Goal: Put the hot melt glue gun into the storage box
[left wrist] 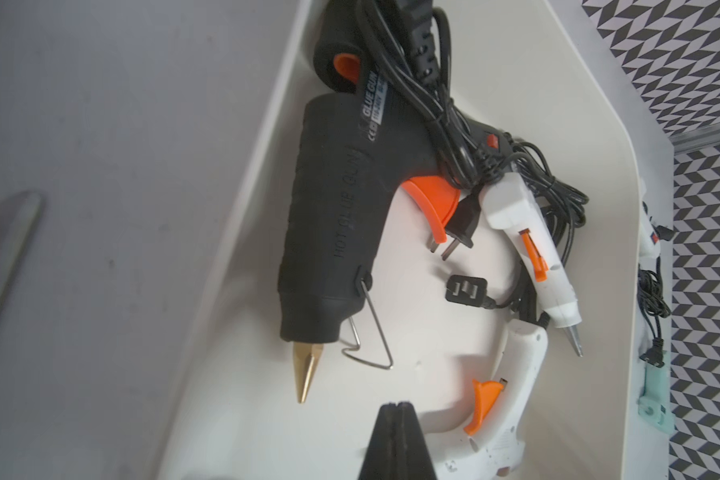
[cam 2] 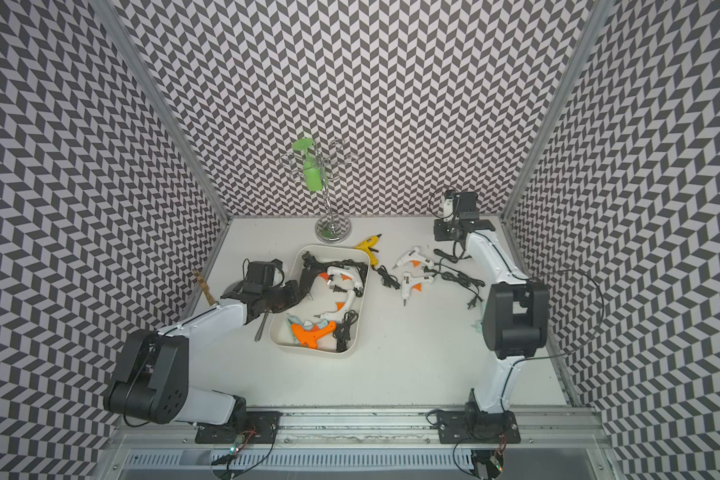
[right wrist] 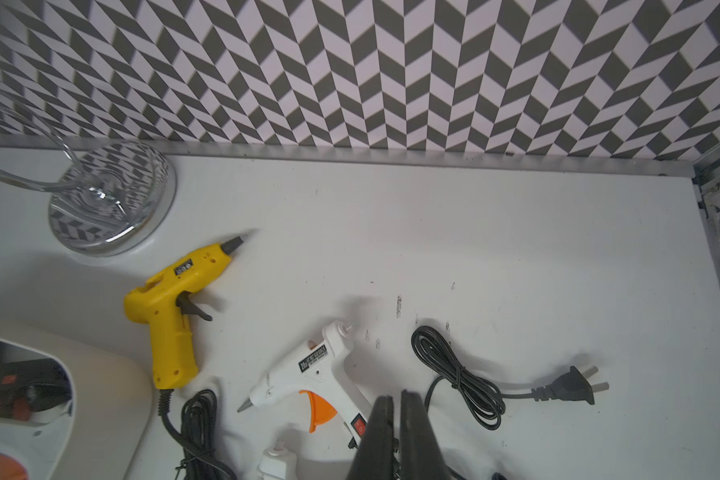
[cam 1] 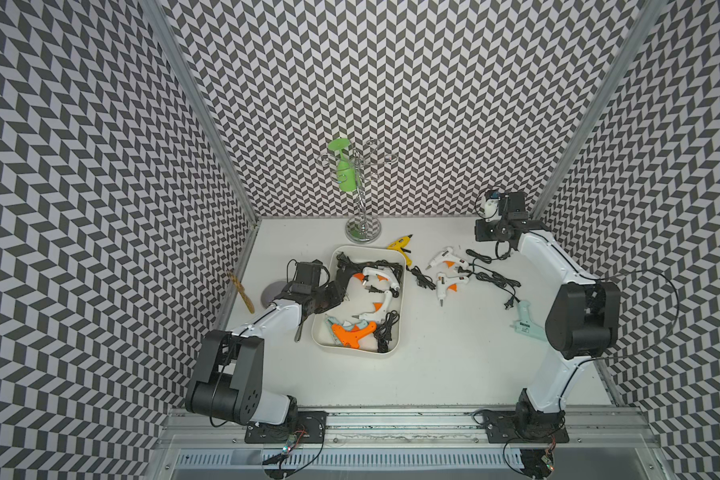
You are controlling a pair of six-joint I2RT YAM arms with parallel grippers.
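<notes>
A white glue gun with an orange trigger lies on the table, right of the storage box. Above its handle end, my right gripper is raised with its fingertips together and nothing between them. A second white glue gun lies just in front of the first. My left gripper hangs over the box, its fingers shut and empty. Inside the box rest a black glue gun, two white ones with orange triggers, an orange glue gun and a light blue one partly under it.
Behind the box lies a yellow glue gun, near a chrome stand. A mint glue gun sits near the right arm. A knife lies left of the box. The table's front middle is clear.
</notes>
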